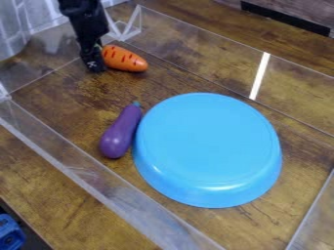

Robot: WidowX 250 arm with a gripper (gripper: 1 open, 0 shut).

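The black gripper (92, 61) is at the upper left, low beside an orange carrot (125, 59) whose near end it meets; whether its fingers are shut cannot be made out. A purple eggplant (120, 131) lies in the middle left. A large light-blue round object (206, 148), like an upturned plate, fills the middle right.
Clear plastic walls border the wooden surface (65, 117) on the left and lower edge. A small blue item (8, 234) is outside the wall at the lower left. The upper right wood is clear apart from a white strip (260, 76).
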